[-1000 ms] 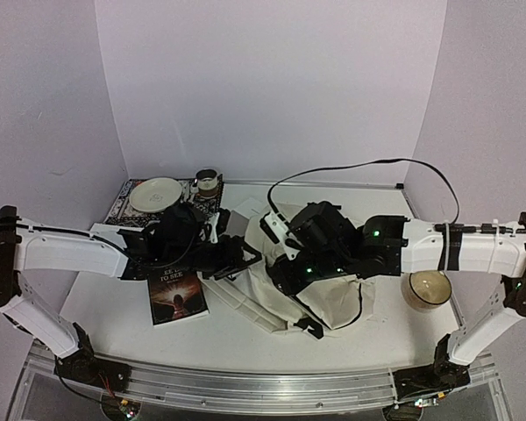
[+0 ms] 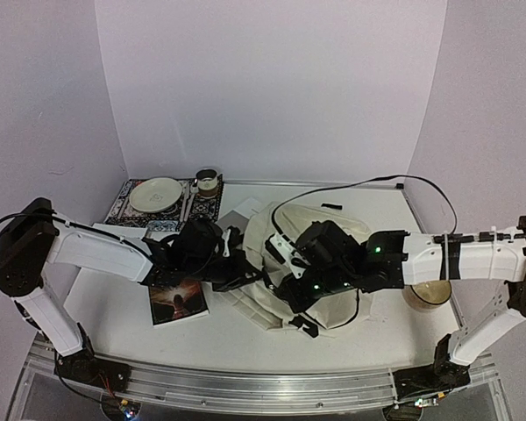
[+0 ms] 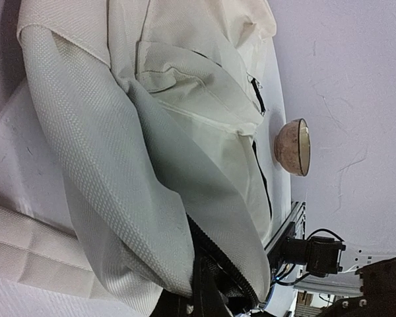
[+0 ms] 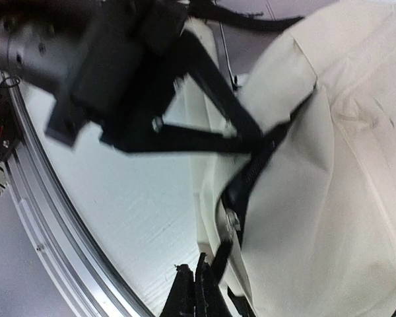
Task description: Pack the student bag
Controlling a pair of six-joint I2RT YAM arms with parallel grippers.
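Observation:
The cream bag (image 2: 337, 307) lies in the middle of the table under both arms. In the left wrist view its dark zipper (image 3: 221, 257) borders a partly gaping mouth. My left gripper is at that zippered edge; in the right wrist view its fingers (image 4: 204, 140) come together on the fabric, shut on it. Beside the same edge, nearer the table front, my right gripper has its fingertips together, with the zipper's black pull tab held between them. A dark-covered book (image 2: 177, 305) lies left of the bag, partly under the left arm. The bag's inside is mostly hidden.
A plate (image 2: 156, 195) and a mug (image 2: 207, 182) stand on a patterned mat at the back left. The bowl (image 2: 427, 294) sits at the right edge, near the right arm. Clear table lies along the front.
My left gripper has moved right from beside the bag onto its edge. The right gripper has shifted slightly toward the table front, and the bag's fabric has moved a little around it.

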